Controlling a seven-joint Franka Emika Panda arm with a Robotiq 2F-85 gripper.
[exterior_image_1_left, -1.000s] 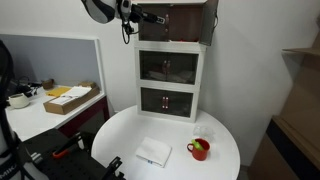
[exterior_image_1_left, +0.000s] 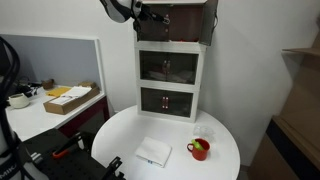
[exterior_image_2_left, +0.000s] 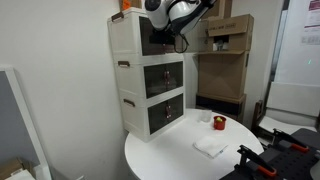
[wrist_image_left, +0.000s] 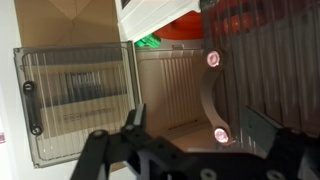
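Note:
A tall white cabinet (exterior_image_1_left: 168, 80) has stacked compartments with dark see-through doors. At its top level, one door (exterior_image_1_left: 209, 22) swings out open on the right. My gripper (exterior_image_1_left: 163, 18) is up at that level, in front of the left door, which is shut. In the wrist view the gripper is open. A curved handle (wrist_image_left: 208, 98) with pale round ends lies in the space between its fingers; whether they touch it cannot be told. The open door (wrist_image_left: 78, 100) with its own handle shows at the left of that view.
Inside the cabinet are something red (wrist_image_left: 180, 28) and something green (wrist_image_left: 148, 42). On the round white table (exterior_image_1_left: 120, 140) stand a red mug (exterior_image_1_left: 199, 150) with something green, a clear container (exterior_image_1_left: 205, 131) and a white pad (exterior_image_1_left: 153, 152). A cardboard box (exterior_image_1_left: 68, 99) sits left.
The gripper has moved a little to the right along the cabinet's top level. The doors and the table things look unchanged.

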